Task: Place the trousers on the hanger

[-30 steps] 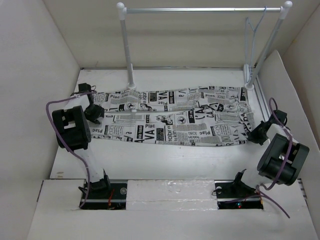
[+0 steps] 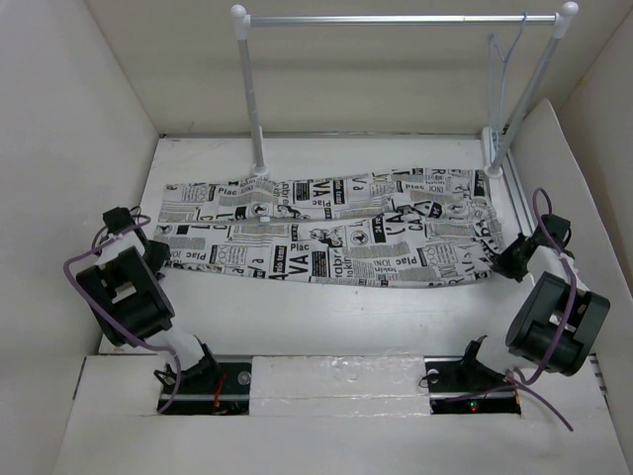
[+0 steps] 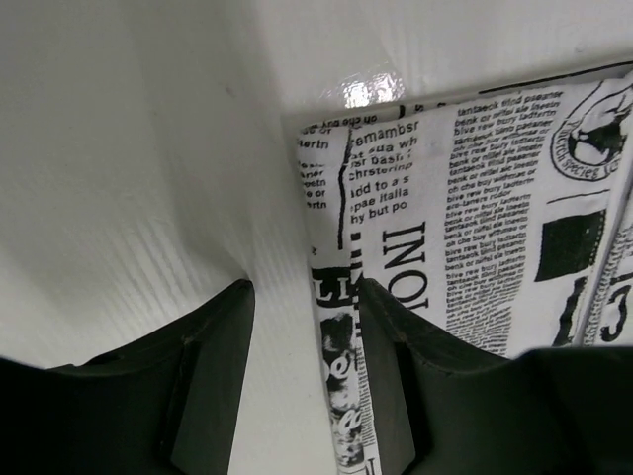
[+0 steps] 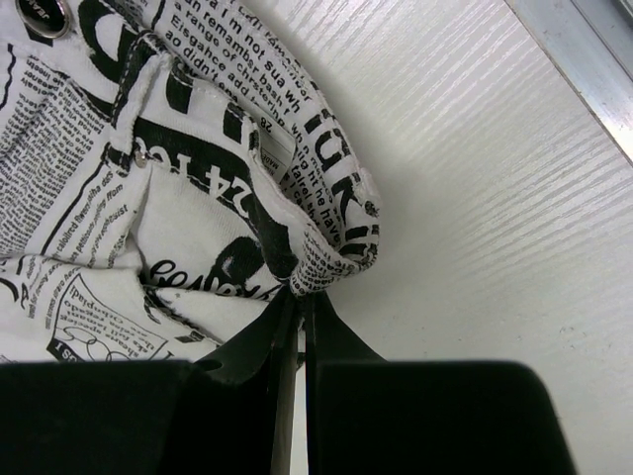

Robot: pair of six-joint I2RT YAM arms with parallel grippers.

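Newspaper-print trousers (image 2: pixel 326 247) lie flat across the white table, legs to the left and waist to the right. At the left hem my left gripper (image 2: pixel 163 259) stands part open. In the left wrist view the lower leg's hem edge (image 3: pixel 336 297) runs just beyond the gap between its fingertips, with no cloth visibly clamped. My right gripper is shut on the waist corner (image 4: pixel 331 247), seen in the right wrist view. A light blue hanger (image 2: pixel 502 69) hangs from the rack's bar at the upper right.
The rack's metal bar (image 2: pixel 396 20) spans the back, its two posts standing behind and beside the trousers. The table (image 2: pixel 326 317) is bare in front of the cloth. Side walls stand close to both arms.
My left gripper has moved left and toward the front, from over the leg ends to the outer hem of the front leg. The right gripper has barely moved, still at the waist corner.
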